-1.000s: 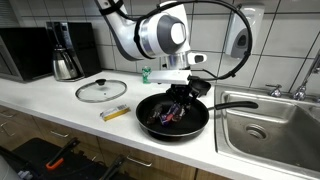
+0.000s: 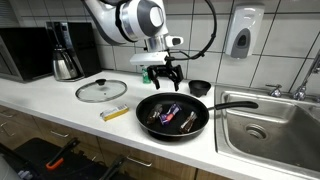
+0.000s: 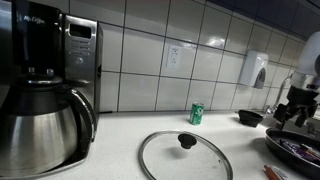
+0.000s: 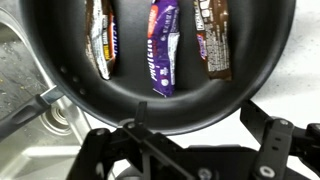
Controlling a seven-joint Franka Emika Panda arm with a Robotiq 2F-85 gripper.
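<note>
Wrapped bars lie in a black frying pan (image 2: pixel 172 133): a purple one (image 4: pixel 163 45) in the middle, a brown one (image 4: pixel 101 38) to its left and another brown one (image 4: pixel 213 38) to its right, as the wrist view shows. Above the pan, clear of it, hangs my gripper (image 2: pixel 160 75). Its fingers stand wide apart with nothing between them. One bar with a yellow-and-white wrapper (image 2: pixel 115 113) rests on the counter left of the pan.
A glass lid (image 2: pixel 103 91) lies flat to the left, near a steel coffee pot (image 3: pixel 45 125). Behind stand a green can (image 3: pixel 196 114) and a small black bowl (image 2: pixel 199 88). The pan's handle (image 2: pixel 236 105) reaches toward the sink (image 2: pixel 265 135).
My gripper was low over the bars in the pan a second ago. It has risen up and away to the left, and its fingers now stand spread. The pan has stayed put.
</note>
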